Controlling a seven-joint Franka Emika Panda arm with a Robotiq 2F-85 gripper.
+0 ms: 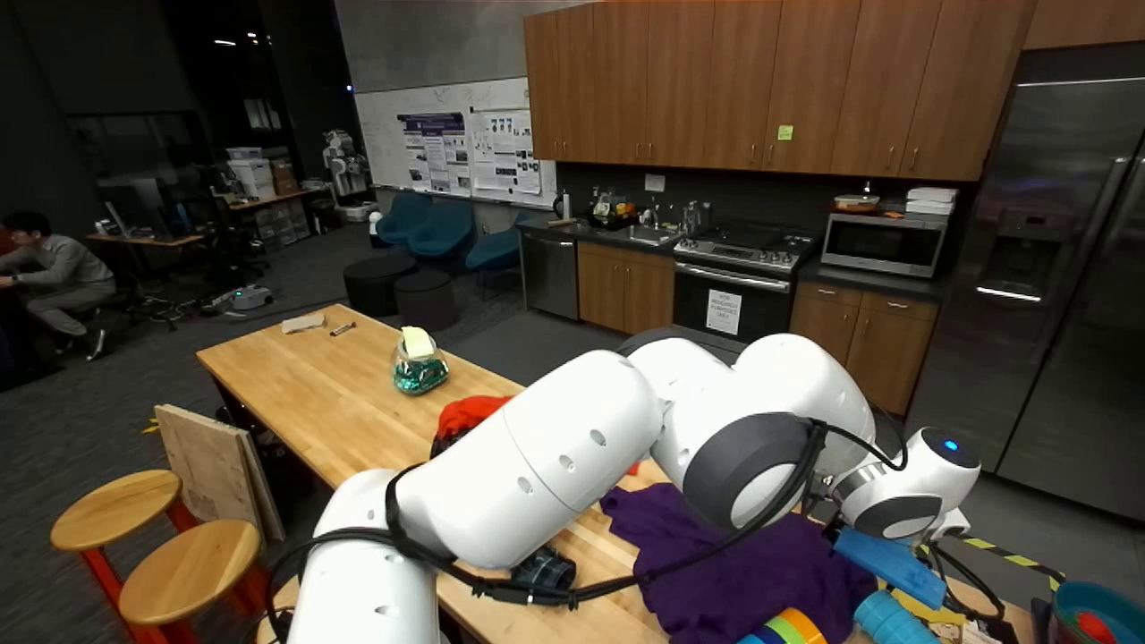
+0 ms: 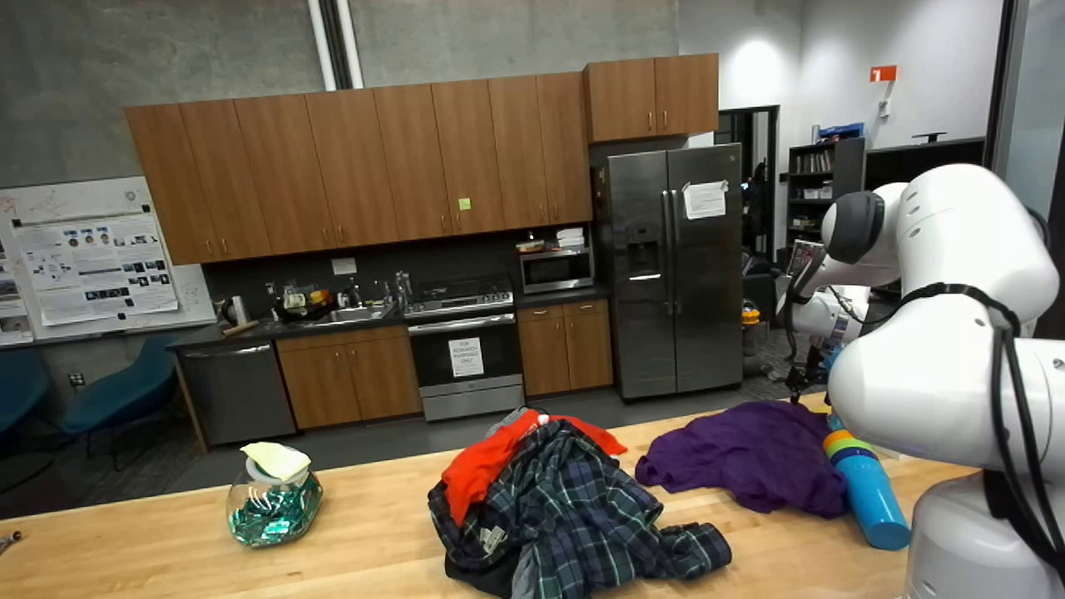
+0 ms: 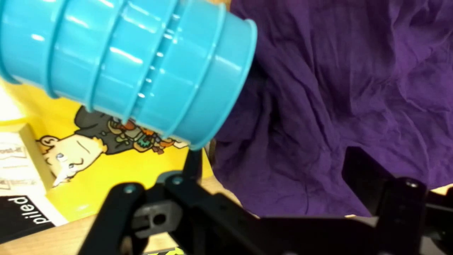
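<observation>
My gripper is open in the wrist view, its dark fingers wide apart with nothing held between them. Beneath that gap lies a crumpled purple cloth (image 3: 322, 97). Light-blue stacked cups (image 3: 131, 63) lie on their side at the upper left, their rim close to the left fingertip; contact is unclear. In exterior view 2, a larger blue cup (image 2: 879, 504) with coloured rings (image 2: 849, 446) lies beside the purple cloth (image 2: 759, 454). Exterior view 1 shows coloured rings (image 1: 792, 626) at the bottom edge, left of the blue cups (image 1: 893, 619).
Red and plaid clothes (image 2: 579, 509) are heaped mid-table. A jar (image 2: 274, 509) with green filling stands farther left. A yellow printed item (image 3: 93, 187) and a small box (image 3: 21, 157) lie near the cups. Bare wooden tabletop (image 2: 379, 519) shows between jar and clothes.
</observation>
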